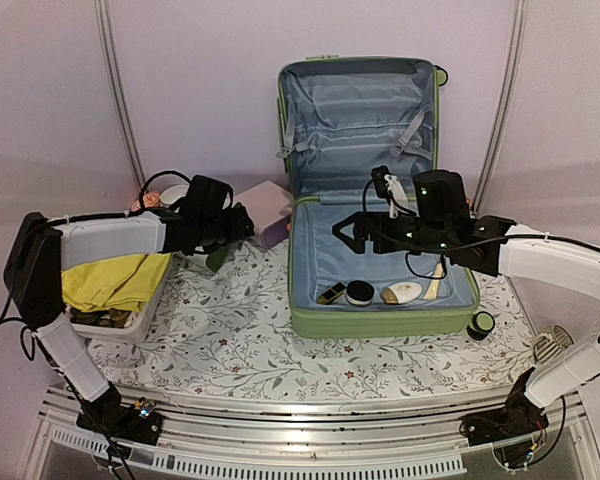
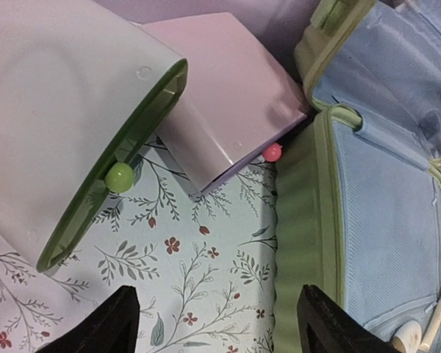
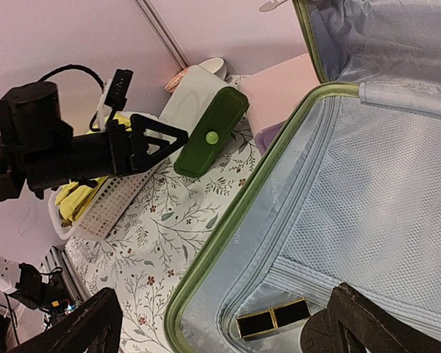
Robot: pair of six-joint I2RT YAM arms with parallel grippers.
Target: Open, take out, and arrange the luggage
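The green suitcase (image 1: 385,325) stands open, lid upright, with a dark compact (image 1: 330,292), a round black tin (image 1: 359,291), a cream bottle (image 1: 401,293) and a pale stick (image 1: 433,280) along its front. My left gripper (image 1: 235,230) hangs open left of it, above a white case with green side (image 2: 73,125) and a pink case (image 2: 228,95), holding nothing. My right gripper (image 1: 358,232) is open and empty over the suitcase.
A white basket (image 3: 114,213) with yellow cloth (image 1: 115,280) stands at the left. A dark round jar (image 1: 481,325) lies right of the suitcase. The floral mat is clear at front centre.
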